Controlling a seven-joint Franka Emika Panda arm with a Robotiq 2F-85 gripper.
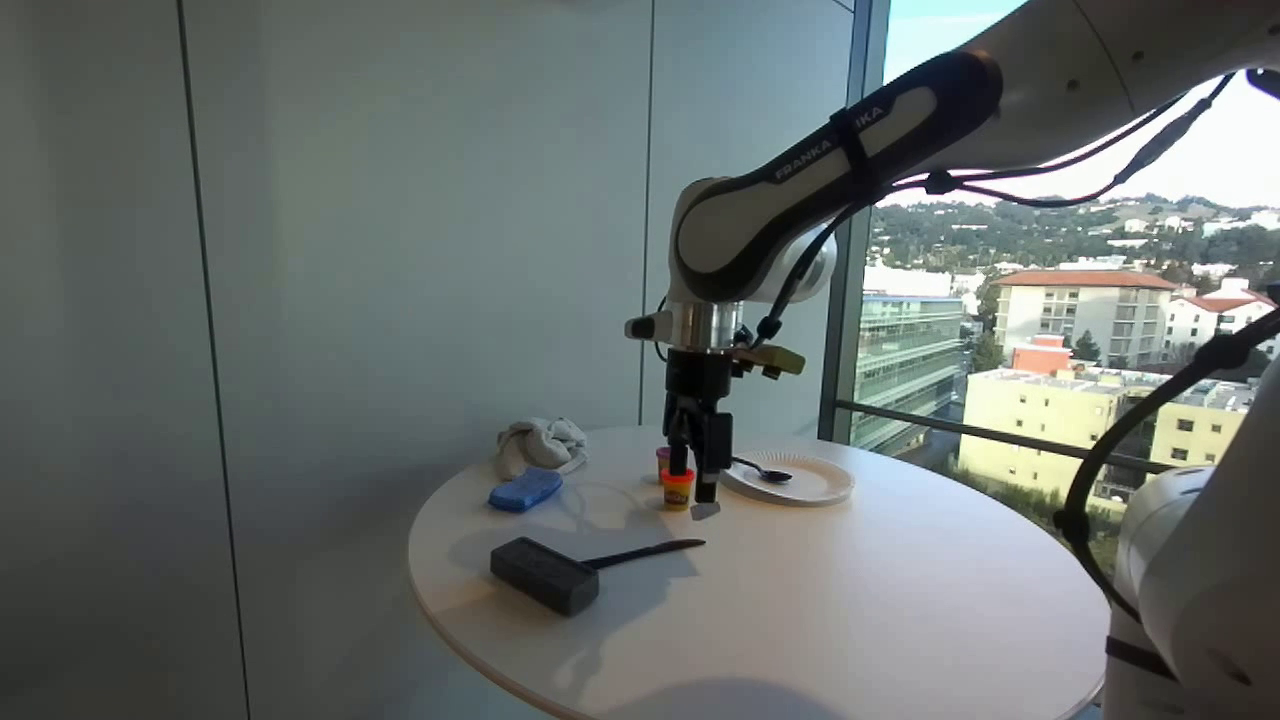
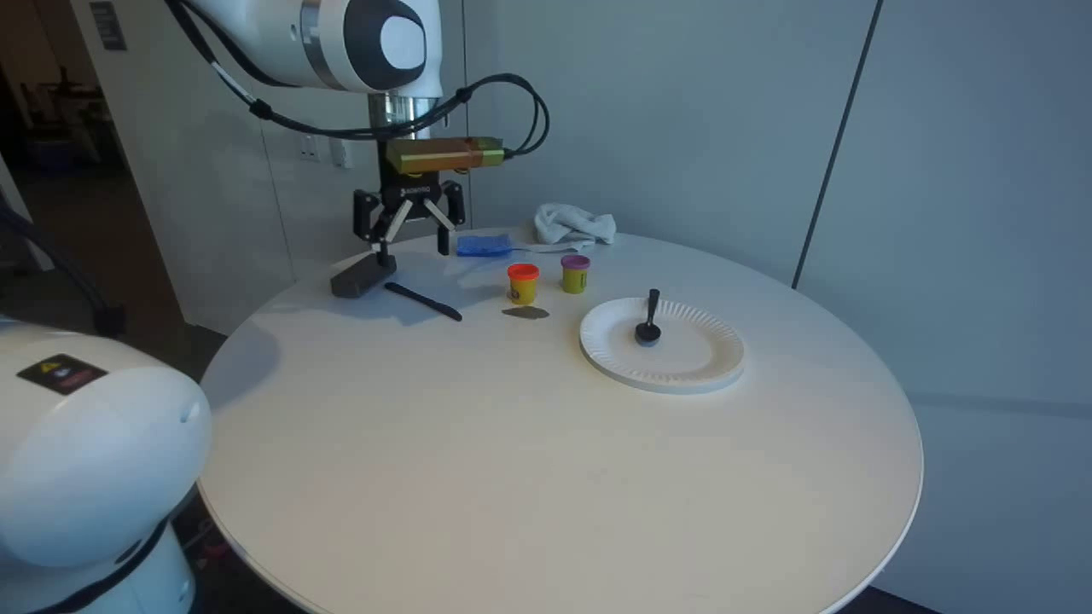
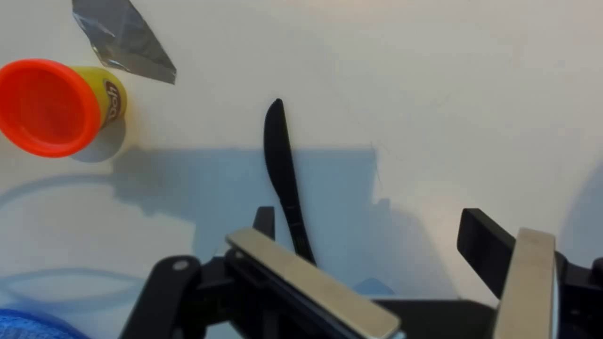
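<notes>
My gripper hangs above the table, fingers wide apart and nothing between them. Beneath it in the wrist view lies a black knife [image 3: 281, 155], its lower end hidden behind the left finger. Exterior view 2 has this knife [image 2: 422, 300] flat on the table beside a dark grey block [image 2: 363, 276], with the gripper [image 2: 412, 251] above them. The block [image 1: 546, 576] shows more fully in exterior view 1. An orange-lidded Play-Doh tub [image 3: 48, 110] and a silvery scrap [image 3: 127, 42] sit at the wrist view's upper left.
A purple-lidded tub [image 2: 574, 275] stands beyond the orange one. A white paper plate [image 2: 706, 358] carries a black spoon [image 2: 647, 329]. Near the wall lie a blue sponge-like item [image 1: 525, 490] and a crumpled pale cloth [image 1: 542, 446]. The table's front is bare.
</notes>
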